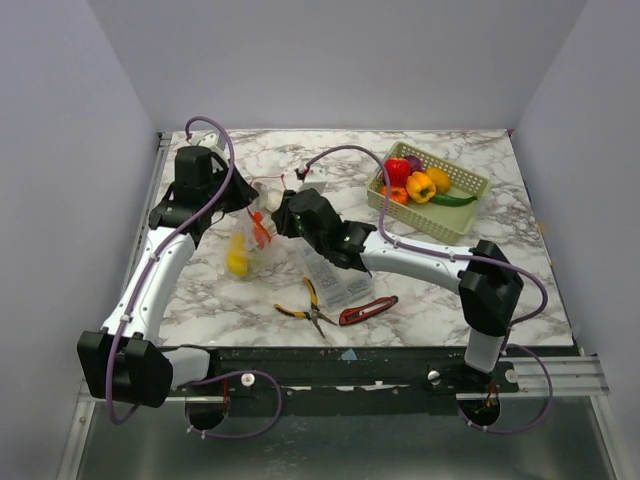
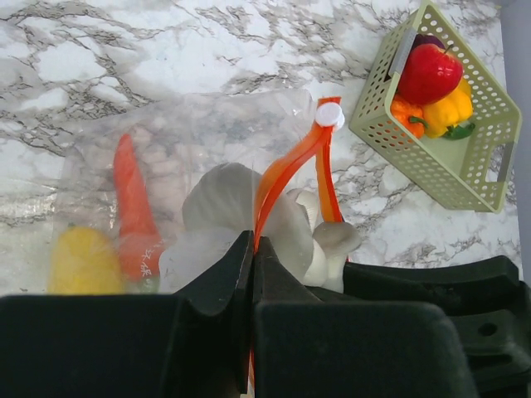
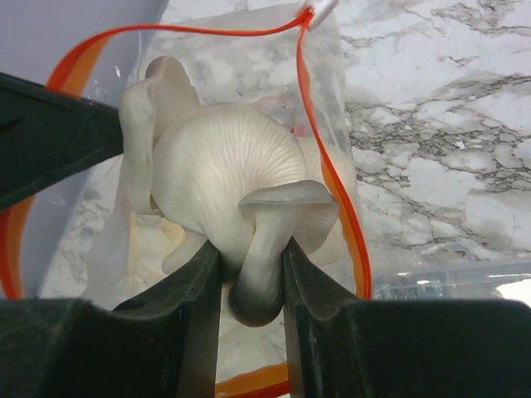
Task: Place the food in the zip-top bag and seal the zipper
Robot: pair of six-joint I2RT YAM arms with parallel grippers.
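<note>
A clear zip top bag (image 2: 216, 124) with an orange zipper edge (image 2: 286, 166) and a white slider (image 2: 329, 114) stands with its mouth spread. My left gripper is shut on one side of that orange edge. Inside the bag lie a yellow mango-like fruit (image 2: 86, 261) and an orange carrot (image 2: 135, 203). A pale mushroom cluster (image 3: 228, 170) is pinched at its stem by my right gripper, which is shut on it. Most of the mushroom is within the bag's mouth, its cap seen through the film in the left wrist view.
A green basket (image 1: 448, 222) of peppers and other produce stands at the back right. Pliers (image 1: 311, 308), a red cutter (image 1: 368, 311) and flat clear bags (image 1: 335, 280) lie at the front middle. The marble table is bare at the front right.
</note>
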